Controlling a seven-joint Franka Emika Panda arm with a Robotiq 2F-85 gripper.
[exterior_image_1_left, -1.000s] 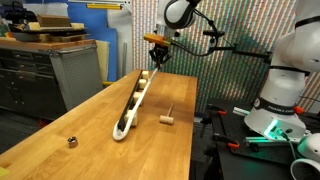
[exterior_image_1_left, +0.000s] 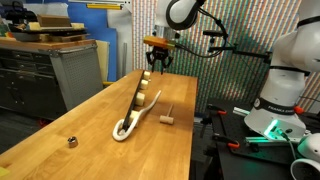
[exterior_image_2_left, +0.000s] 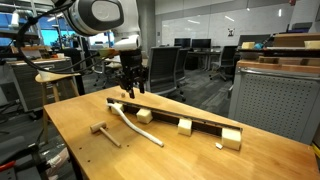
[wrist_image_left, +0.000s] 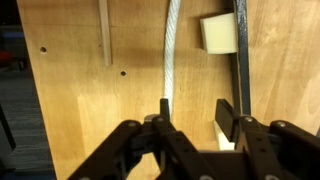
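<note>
My gripper points down over the table (wrist_image_left: 60, 90), its fingers apart with nothing between them. In exterior view 1 the gripper (exterior_image_1_left: 158, 62) hangs above the table, clear of its top. A white rope (exterior_image_1_left: 132, 119) lies on the wood, its near end bent into a hook. The wrist view shows the rope (wrist_image_left: 169, 55) running toward the left fingertip, where the finger hides part of it. Beside the rope is a long black rail (exterior_image_2_left: 180, 113) with several pale wooden blocks (exterior_image_2_left: 185, 126) along it.
On the rope's other side lies a wooden mallet (exterior_image_2_left: 103, 134). A small metal piece (exterior_image_1_left: 72, 142) sits alone on the table. Much of the near table is bare. A grey metal cabinet (exterior_image_2_left: 270, 90) stands behind the table.
The rope's far end was raised in my gripper about a second ago. Now it has been let go and lies on the table, and the gripper is open above it.
</note>
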